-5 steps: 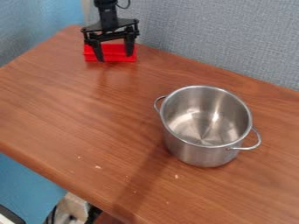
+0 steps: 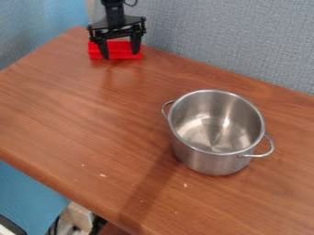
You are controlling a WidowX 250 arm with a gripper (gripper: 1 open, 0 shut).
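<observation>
My black gripper (image 2: 120, 44) is at the back left of the camera view, open, its fingers down at a red block (image 2: 95, 52) on the wooden table near the wall. Whether the fingers touch the block is hard to tell at this size. A steel pot (image 2: 215, 133) with two handles stands upright on the right half of the table, well apart from the gripper.
The table (image 2: 86, 119) is clear in the middle and on the left. Grey-blue walls rise behind it. Its front left edge drops away to a blue surface and some clutter below.
My gripper has shifted very slightly at the red block over the last second. The block has moved slightly back, toward the wall, and the pot looks unmoved.
</observation>
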